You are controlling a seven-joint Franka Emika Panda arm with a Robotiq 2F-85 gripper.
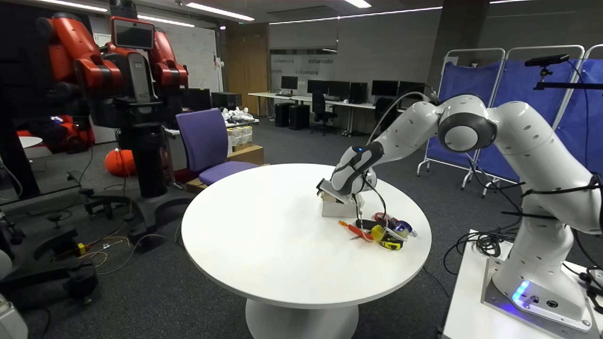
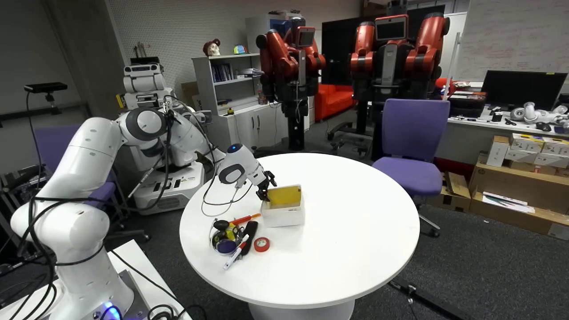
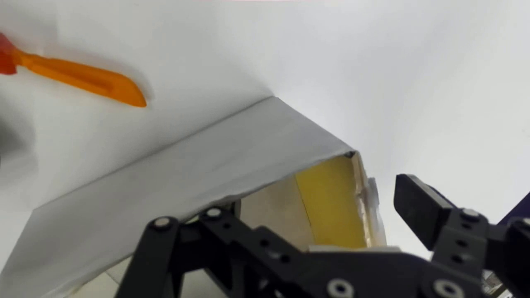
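Note:
A small open-topped white box [image 2: 283, 216] with a yellow inner wall stands upright on the round white table [image 2: 352, 229]. My gripper is open at the box's rim. In the wrist view, one dark finger [image 3: 422, 211] is outside the box beyond its short wall, clear of it. The other finger overlaps the box opening, its tip partly hidden behind the long wall. That wall and part of the yellow interior show between the two. From the second exterior view, the gripper [image 2: 266, 186] sits at the box's back left corner.
Beside the box lies a cluster of tools: an orange-red screwdriver [image 2: 245, 219], a black object [image 2: 249, 237], a red tape roll [image 2: 262, 244], a yellow-black tape measure [image 1: 391, 243] and other items. Most of the table's far side from the arm is bare.

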